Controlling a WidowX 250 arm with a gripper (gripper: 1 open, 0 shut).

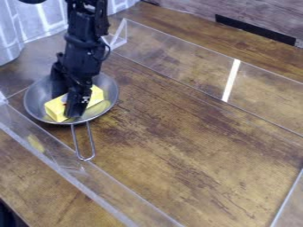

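A metal pan (42, 93) with a wire handle sits on the wooden table at the left. In it lies a yellow sponge-like block (57, 108). My black gripper (74, 102) reaches down from the top over the pan, its tip at the block and partly covering it. The dark fingers blend together, and whether they touch the block is unclear.
Clear plastic barriers run along the left front, the back and the right edge of the wooden table (190, 151). The middle and right of the table are clear. A pale object (18, 27) stands at the back left.
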